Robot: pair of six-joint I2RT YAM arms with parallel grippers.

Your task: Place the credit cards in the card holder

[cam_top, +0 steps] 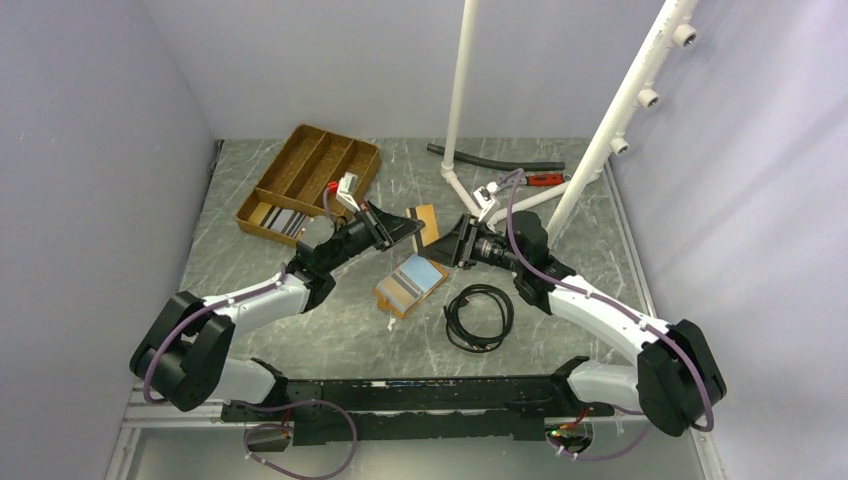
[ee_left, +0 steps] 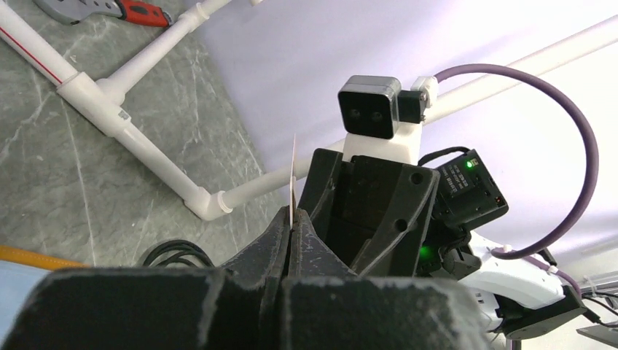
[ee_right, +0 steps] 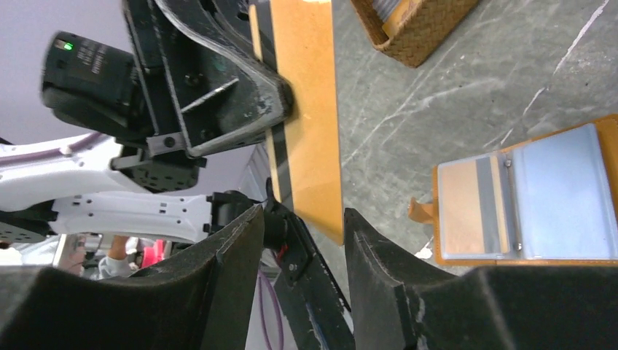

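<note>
An orange-tan card with a dark stripe (cam_top: 427,222) is held up over the table, and my left gripper (cam_top: 418,224) is shut on one edge of it. The left wrist view shows this card (ee_left: 292,175) edge-on, rising from the closed fingertips. My right gripper (cam_top: 430,252) is just beside the card, its fingers part open. Seen from the right wrist, the card's (ee_right: 313,124) lower corner reaches into the gap between the right fingers, apparently without being clamped. Below lies the open orange card holder (ee_right: 420,211), with a striped card in one side and a light blue panel on the other.
A brown woven box (cam_top: 365,160) with compartments stands at the back left; several cards (cam_top: 285,221) lie in its front compartment. A black cable coil (cam_top: 450,322) rests right of the holder. White pipes (cam_top: 456,100), a red-handled wrench (cam_top: 545,180) and a black tube (cam_top: 500,163) occupy the back right.
</note>
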